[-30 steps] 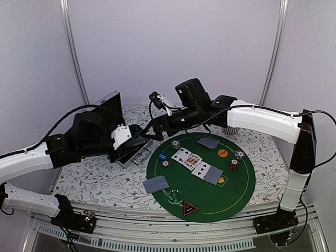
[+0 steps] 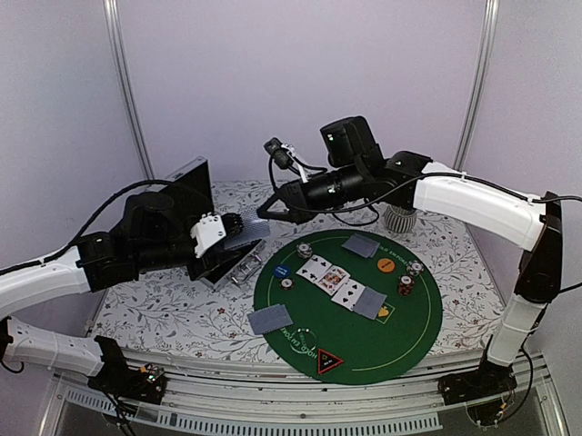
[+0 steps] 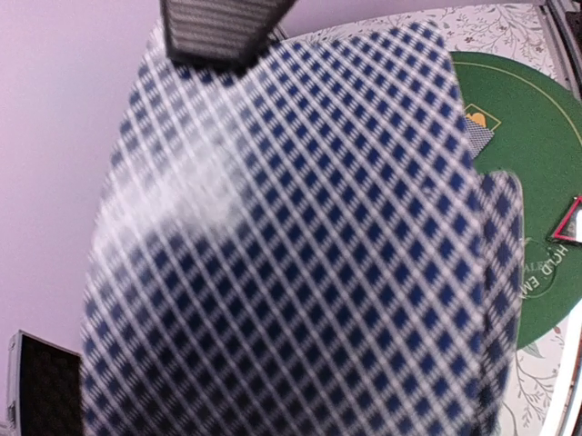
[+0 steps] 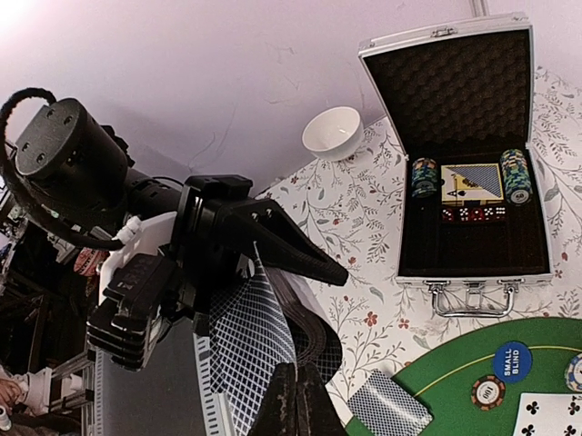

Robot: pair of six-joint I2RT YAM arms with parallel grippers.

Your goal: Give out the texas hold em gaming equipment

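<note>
My right gripper is shut on a blue-checked card (image 4: 250,331), seen bent and stretching to the deck (image 4: 316,341) in the right wrist view. That deck is fanned and curved, gripped by my left gripper. In the left wrist view the checked card fills most of the picture, with a dark right fingertip (image 3: 218,36) against its top. From above, the card (image 2: 250,225) spans the two grippers. Face-down cards lie at the mat's near left (image 2: 270,319) and far side (image 2: 361,244); three face-up cards (image 2: 332,278) lie mid-mat, beside another face-down card (image 2: 369,302).
An open case (image 4: 473,245) holds chips, dice and cards. A white bowl (image 4: 333,133) stands by the wall. Chips (image 2: 406,284), a blue small blind disc (image 2: 282,272) and a red triangle (image 2: 329,362) lie on the green mat (image 2: 400,327), whose near right is clear.
My right gripper, beside the deck earlier, has drawn back with a card. It has risen slightly and moved away to the right, and the card now stretches out from the deck. The left arm stays put.
</note>
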